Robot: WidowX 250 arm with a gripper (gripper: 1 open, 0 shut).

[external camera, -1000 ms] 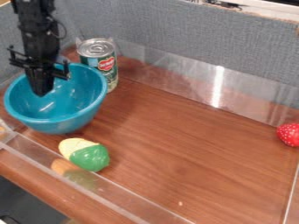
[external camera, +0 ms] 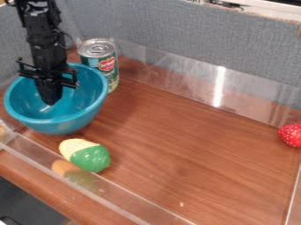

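My black gripper (external camera: 47, 81) reaches down into the blue bowl (external camera: 65, 116) at the left of the tray; its fingertips are partly hidden inside the bowl, and I cannot tell what, if anything, is between them. A tin can (external camera: 102, 56) with a red and green label stands just behind the bowl, to its right. A cream and green vegetable-like object (external camera: 88, 156) lies on the wooden floor in front of the bowl.
A red strawberry-like object (external camera: 290, 135) lies at the far right. Clear plastic walls and a grey padded back wall (external camera: 206, 39) bound the wooden floor (external camera: 194, 154), whose middle is free.
Over the last second the gripper moved slightly down into the bowl. The other objects look unmoved.
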